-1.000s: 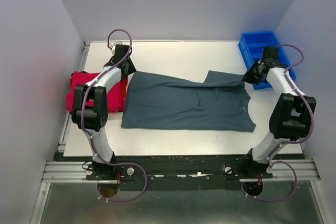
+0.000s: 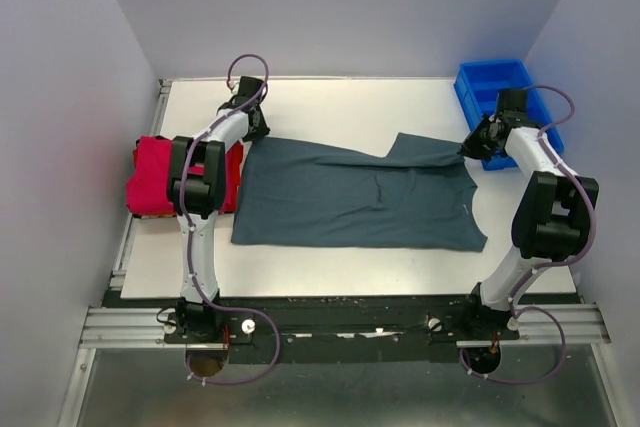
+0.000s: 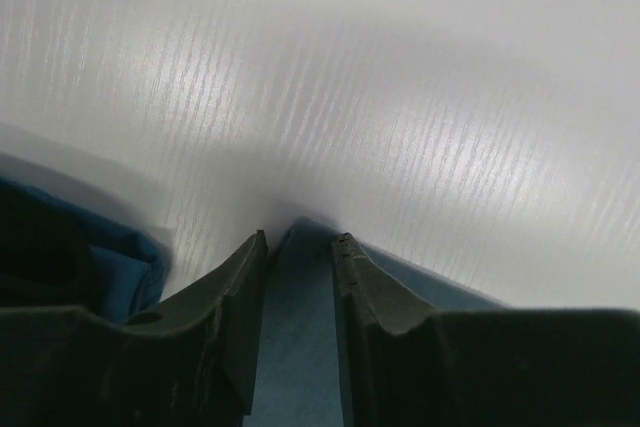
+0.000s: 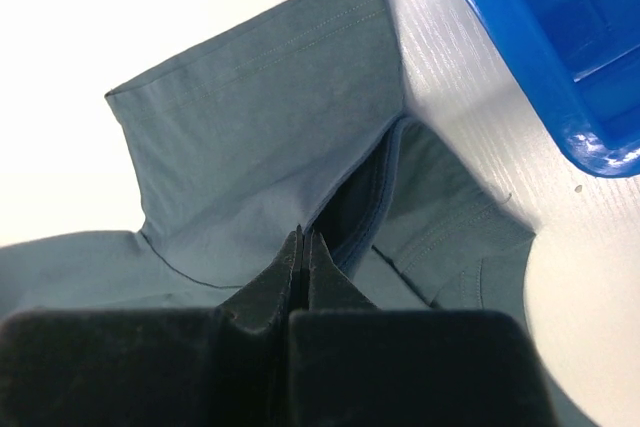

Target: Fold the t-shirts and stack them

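Note:
A dark grey-blue t-shirt (image 2: pixel 350 209) lies spread across the middle of the table, its upper edge folded over. At its upper left corner stands my left gripper, partly open, with the shirt's corner (image 3: pixel 308 247) between its fingers. In the right wrist view, my right gripper is shut on the shirt's edge near the upper right. The fabric (image 4: pixel 270 197) rises to its fingertips, and a dark opening shows in the cloth beside them. Bright red cloth (image 2: pixel 160 169) lies in a pile at the left, partly hidden by my left arm.
A blue bin (image 2: pixel 480 75) stands at the back right, close behind my right gripper. Dark blue cloth (image 3: pixel 125 272) lies left of my left gripper. White table (image 2: pixel 330 107) is bare behind the shirt and along the front.
My left gripper has moved right, toward the back and down, onto the shirt's upper left corner. The right arm has barely shifted and the shirt lies much the same.

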